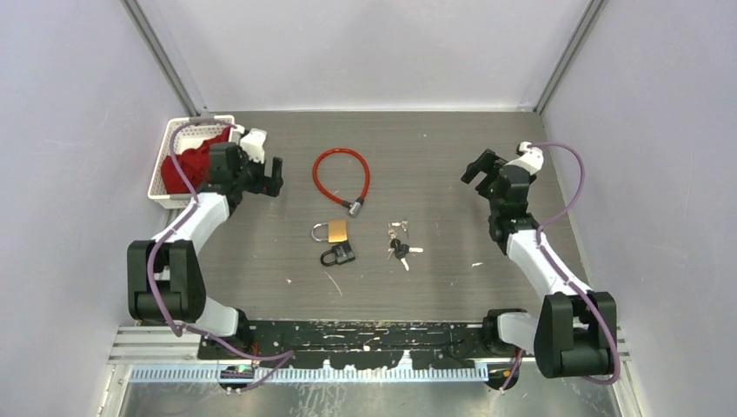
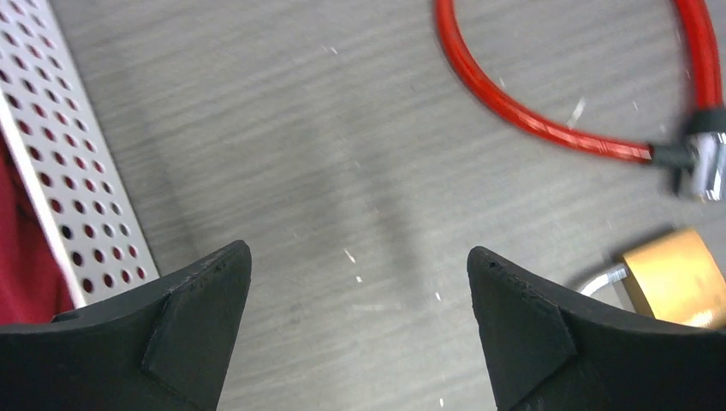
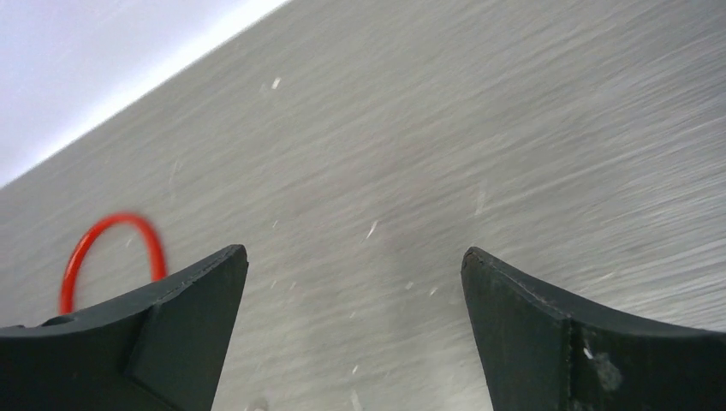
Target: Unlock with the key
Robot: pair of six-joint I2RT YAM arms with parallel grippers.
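Near the middle of the table lie a brass padlock [image 1: 337, 231], a black padlock [image 1: 344, 252] just in front of it, and a red cable lock [image 1: 367, 178] behind them, looped and closed at its metal cylinder [image 1: 355, 208]. To the padlocks' right are several keys [image 1: 401, 248], some with black heads. My left gripper [image 1: 275, 177] stands open beside the basket, left of the cable lock and empty between its fingers. Over the right side of the table, my right gripper [image 1: 469, 172] is also open and empty, well apart from the keys.
A white basket [image 1: 156, 185] holding red cloth [image 1: 187, 165] stands at the back left, close against the left arm. The right of the table [image 1: 434, 156] is bare. Walls rise on three sides.
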